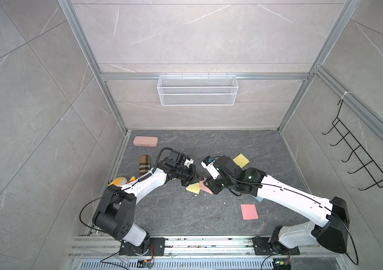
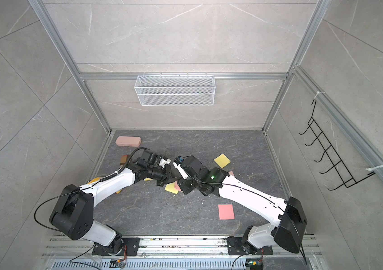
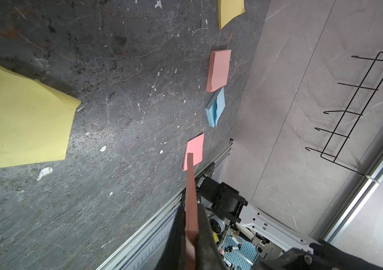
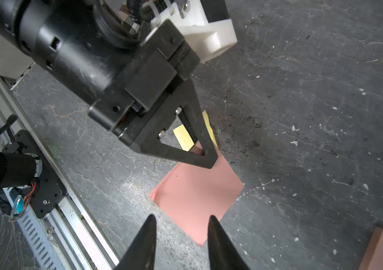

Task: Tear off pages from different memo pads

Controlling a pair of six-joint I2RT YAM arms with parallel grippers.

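My left gripper is shut on a pink page [image 4: 200, 193], which hangs above the table in the right wrist view and looks like a narrow strip in the left wrist view. My right gripper has its fingers apart, a short way off the page's lower corner, with nothing gripped. A bright pink pad [image 1: 249, 211] lies toward the front right. In the left wrist view, a blue pad [image 3: 216, 108] with a curled top sheet sits beside a salmon pad [image 3: 219, 71]. Farther back is a yellow pad [image 1: 241, 160].
A loose-looking yellow sheet [image 1: 192, 188] lies below the grippers. At the left are a pink case [image 1: 145, 141], a brown striped object [image 1: 144, 164] and a yellow-orange item [image 1: 120, 181] partly behind the left arm. The front middle of the table is clear.
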